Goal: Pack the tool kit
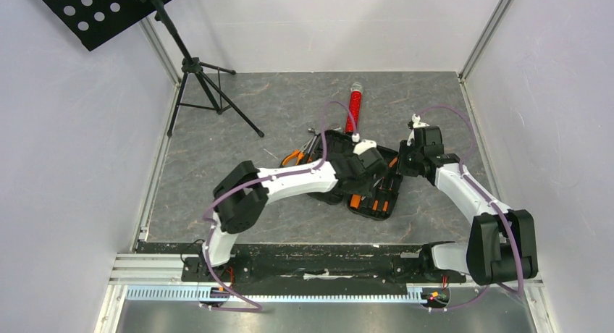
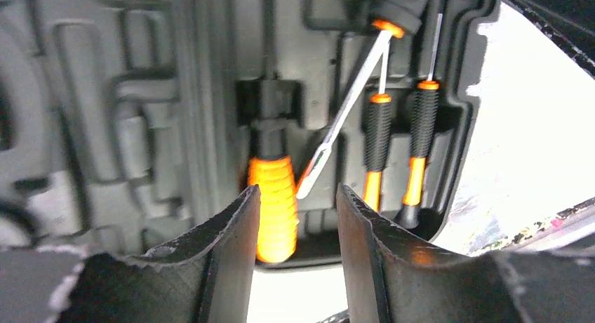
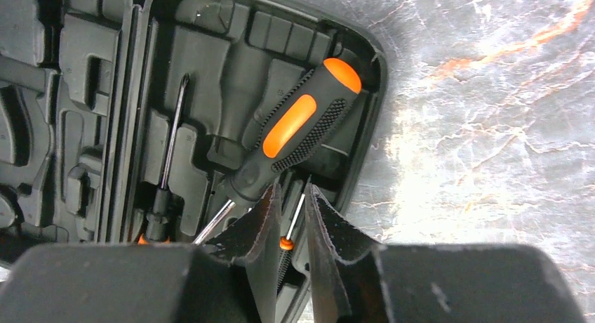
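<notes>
The open black tool case (image 1: 376,211) lies mid-table, holding screwdrivers. My left gripper is over it; below, in the left wrist view, are an orange-handled driver (image 2: 273,203), a long-shafted screwdriver (image 2: 345,105) lying diagonally and two small drivers (image 2: 421,126). In the right wrist view my right gripper is at the case's outer edge, near a large black-orange screwdriver (image 3: 295,123) lying askew in the tray. Both grippers' fingertips stand somewhat apart, with nothing seen held.
Pliers (image 1: 293,156) and other tools lie left of the case. A red cylinder (image 1: 354,105) lies behind it. A black stand (image 1: 210,87) occupies the back left. Free floor lies at the front left.
</notes>
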